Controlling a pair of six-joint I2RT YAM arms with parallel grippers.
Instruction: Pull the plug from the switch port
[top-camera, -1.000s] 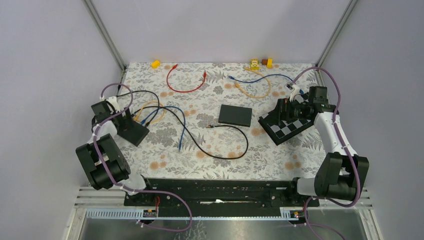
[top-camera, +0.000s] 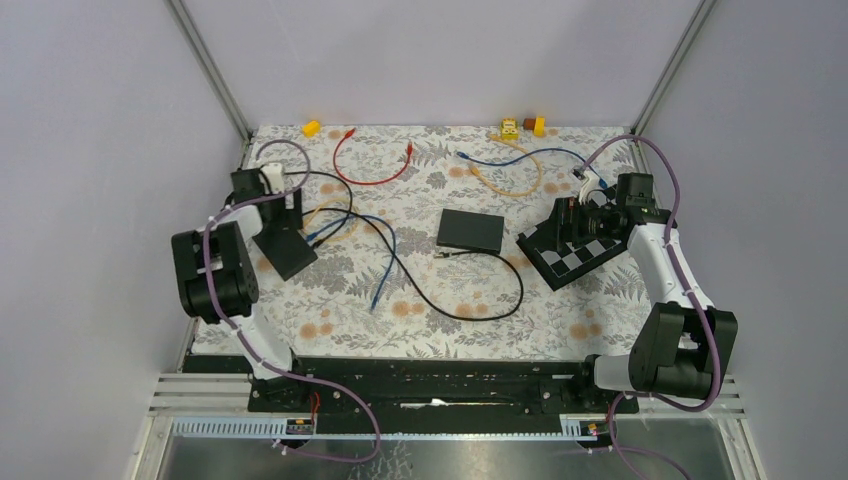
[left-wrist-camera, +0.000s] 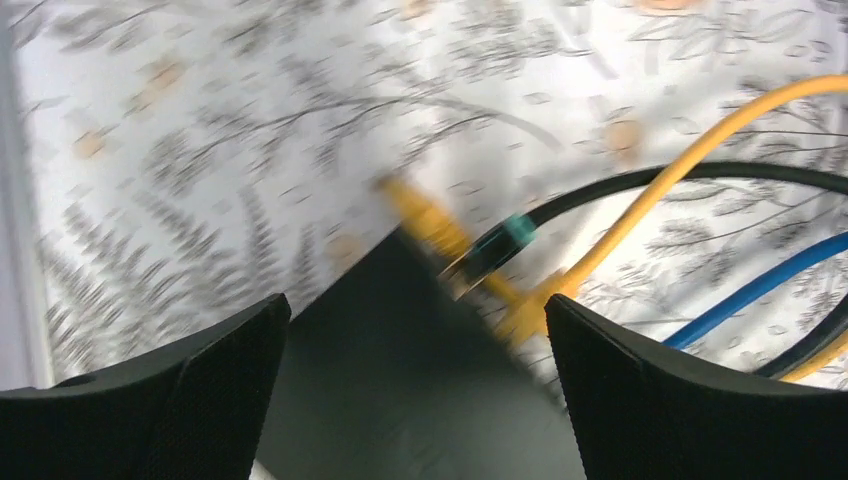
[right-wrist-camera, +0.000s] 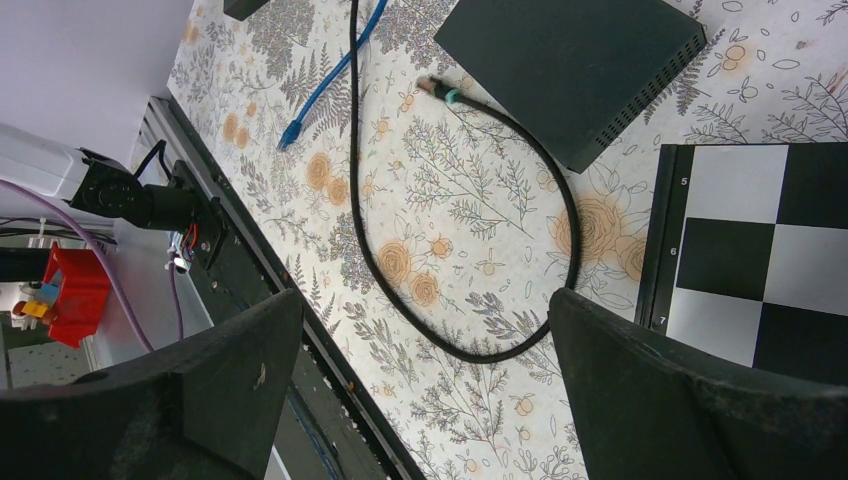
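Observation:
The black switch (left-wrist-camera: 400, 400) lies at the table's left in the top view, black, blue and yellow cables beside it. In the left wrist view a black plug with a teal band (left-wrist-camera: 505, 240) and yellow plugs (left-wrist-camera: 535, 305) are at its edge, blurred; I cannot tell which are seated. My left gripper stands open over the switch, nothing visibly held. My right gripper is open above the table by the checkerboard, a loop of black cable below it.
A second black box (top-camera: 470, 230) lies mid-table, a checkerboard (top-camera: 565, 265) at the right. Red cable (top-camera: 370, 183), blue and yellow cables and small yellow blocks (top-camera: 509, 128) are toward the back.
My left arm has moved right, and the switch and its cables have shifted right with it; the black cable's loop has widened rightward. The right arm is still.

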